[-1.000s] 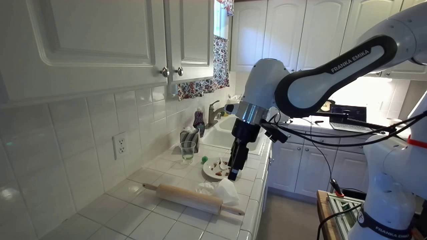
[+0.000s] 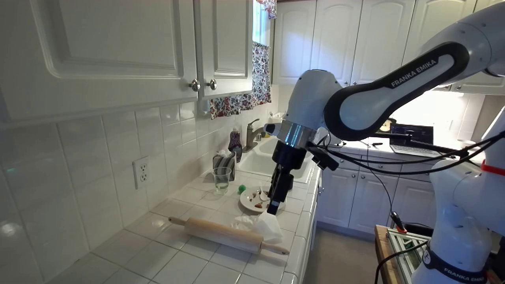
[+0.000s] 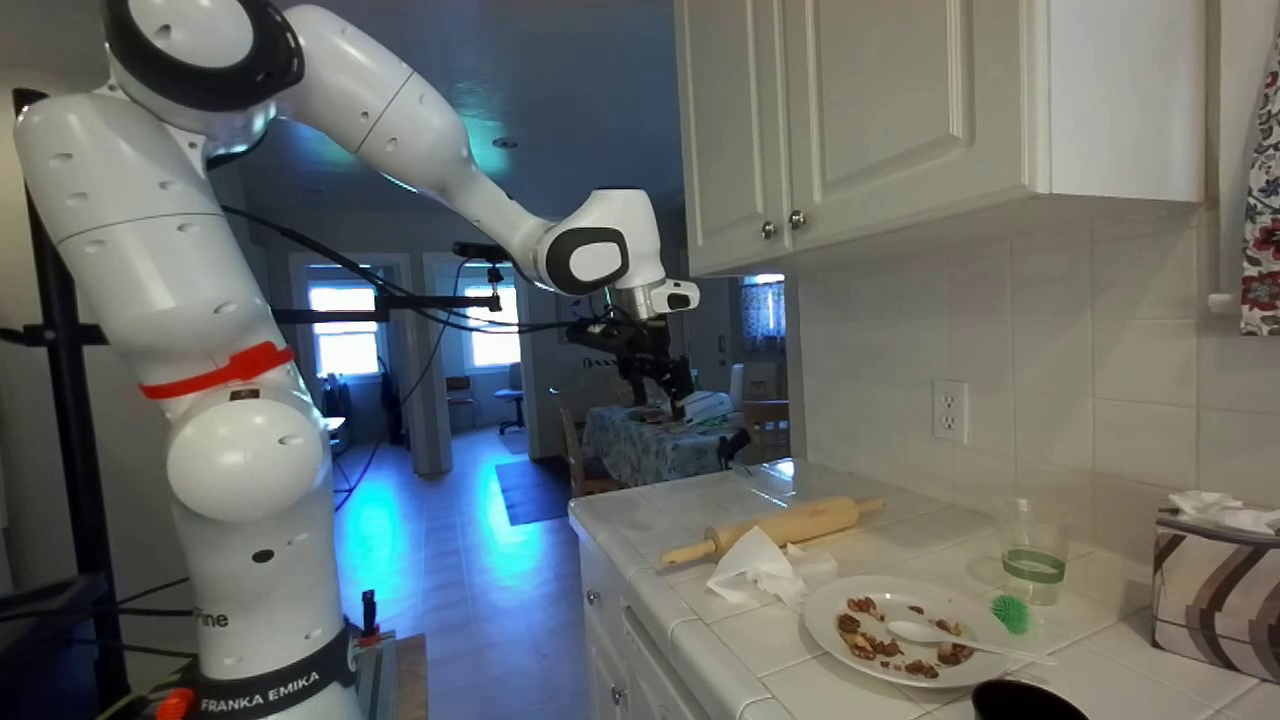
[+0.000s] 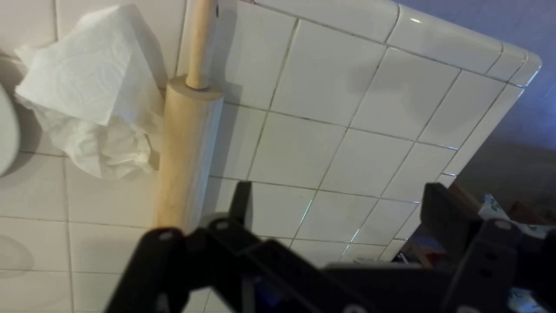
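My gripper is open above the counter, its two fingers wide apart with nothing between them. In the wrist view, bare white tile shows through the gap. A wooden rolling pin (image 4: 187,151) lies on the tiles left of the fingers. Beside the pin sits a crumpled white napkin (image 4: 88,88). The second exterior view shows a white plate (image 3: 828,636) with brown nut pieces and a white spoon (image 3: 948,636) resting on it. Near the plate are a small green scrubber ball (image 3: 1010,613) and a clear cup (image 3: 1034,558) with a green band.
A striped tissue box (image 2: 223,166) stands at the wall, with the sink (image 2: 255,158) behind. A dark cup (image 3: 1026,700) is partly visible near the plate. Upper cabinets (image 3: 876,108) overhang the counter. Tiles beyond the pin are clear up to the counter edge (image 4: 443,41).
My gripper has shifted very slightly left and down in the first exterior view. The things on the counter look unmoved.
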